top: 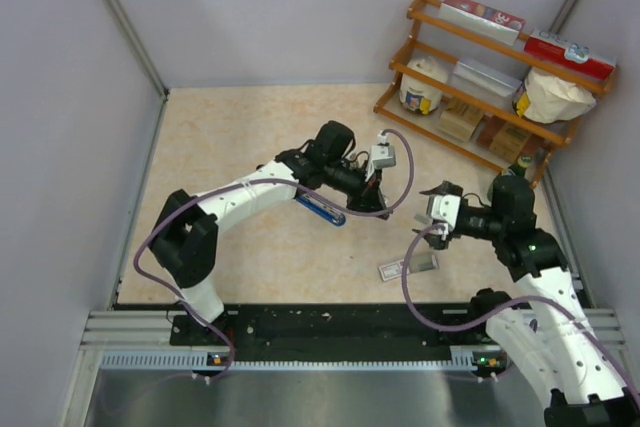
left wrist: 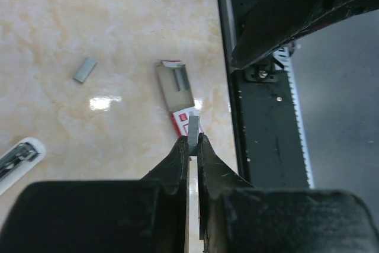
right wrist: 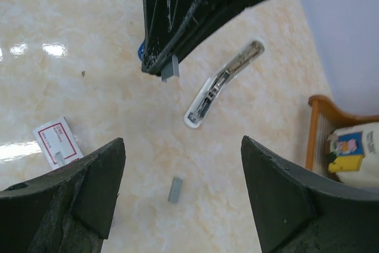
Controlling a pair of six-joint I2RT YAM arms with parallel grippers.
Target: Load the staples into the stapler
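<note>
My left gripper is shut on a small grey staple strip, whose end sticks out past the fingertips; the strip (right wrist: 170, 70) also shows in the right wrist view. To its right, my right gripper stands open, fingers apart with nothing between them. Below, a second short staple strip (right wrist: 175, 189) lies loose on the table. The long, narrow stapler (right wrist: 208, 100) lies beyond it, its channel facing up; a second, blue stapler (top: 322, 210) is partly hidden by my left arm in the top view. The staple box (left wrist: 176, 93) lies open, another strip inside.
A wooden shelf (top: 480, 104) with boxes and tubs fills the back right. The table's front edge (top: 290, 303) runs close to the staple box. The left part of the table (top: 210, 137) is clear.
</note>
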